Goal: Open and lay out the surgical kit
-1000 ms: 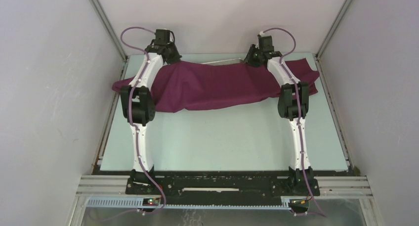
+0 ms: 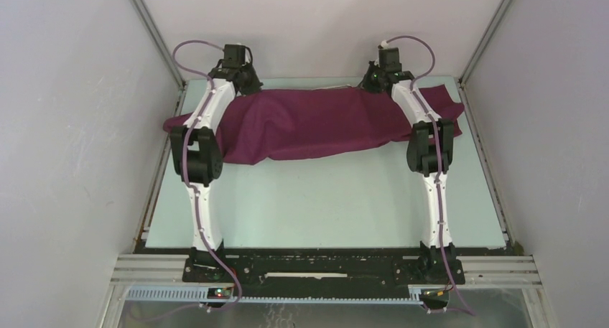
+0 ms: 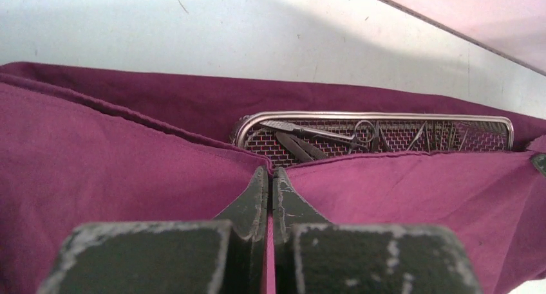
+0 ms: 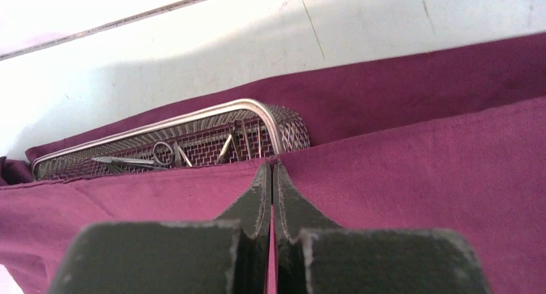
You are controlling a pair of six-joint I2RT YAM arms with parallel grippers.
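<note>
A maroon cloth (image 2: 309, 123) spreads across the far part of the table. In the left wrist view, my left gripper is shut on the cloth's edge, near the left end of a wire-mesh tray (image 3: 412, 115). My right gripper is shut on the same edge by the tray's right end. Between them the cloth hides the tray's near part. Inside lie metal instruments, among them scissors-like forceps (image 4: 163, 154) and a dark flat tool (image 3: 301, 146). From above, the tray is almost wholly covered.
A wall stands close behind the table's far edge (image 3: 444, 30), with a narrow bare strip before it. The near half of the table (image 2: 323, 199) is clear. Cloth ends (image 2: 449, 109) reach toward the right side.
The left gripper has stayed shut.
</note>
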